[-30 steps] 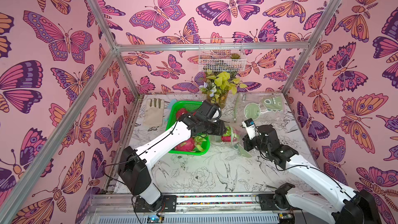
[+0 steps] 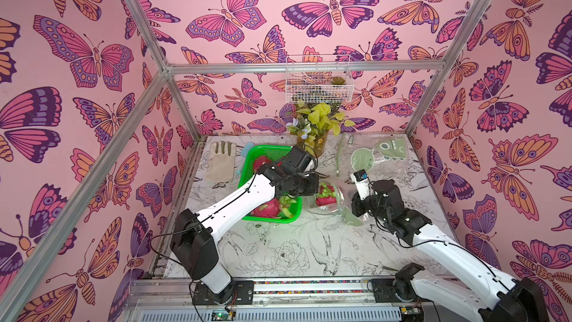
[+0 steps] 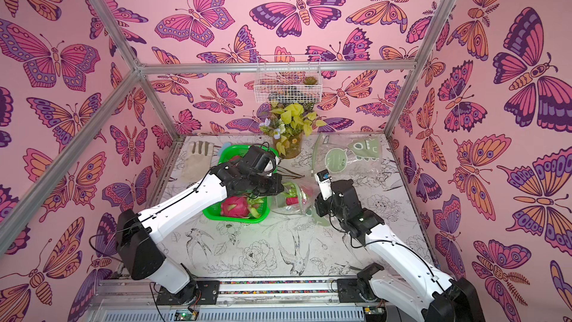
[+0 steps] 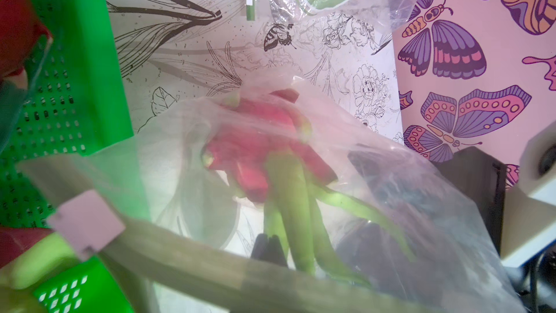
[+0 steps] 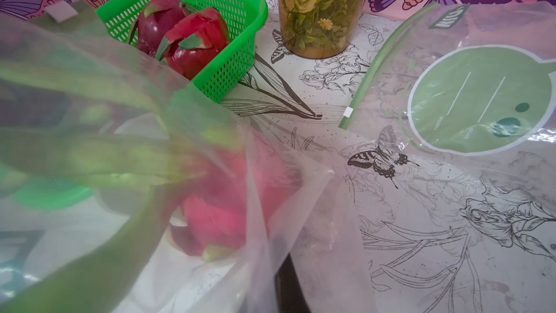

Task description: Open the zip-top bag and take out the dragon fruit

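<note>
A clear zip top bag (image 4: pixel 173 133) with a dragon fruit (image 4: pixel 254 145) inside is stretched between my two grippers. In the left wrist view, its olive zip strip (image 4: pixel 191 255) crosses the fingertips, a pink slider (image 4: pixel 87 223) at one end. My left gripper (image 2: pixel 316 183) is shut on the bag's top edge. My right gripper (image 2: pixel 357 205) is shut too, the film gathered in folds against its dark finger (image 5: pixel 289 287); the exact pinch is hidden. The fruit (image 2: pixel 326 194) shows between the arms, its green scales pointing toward the zip strip.
A green basket (image 2: pixel 245 190) with several dragon fruits stands under my left arm. Behind are a flower vase (image 5: pixel 318 11) and another flat zip bag (image 5: pixel 480 98). A glove (image 2: pixel 221 164) lies back left. The table's front (image 2: pixel 298 256) is free.
My left gripper has shifted slightly left and the right one slightly right, so the gap between them is wider. More of the dragon fruit in the bag shows.
</note>
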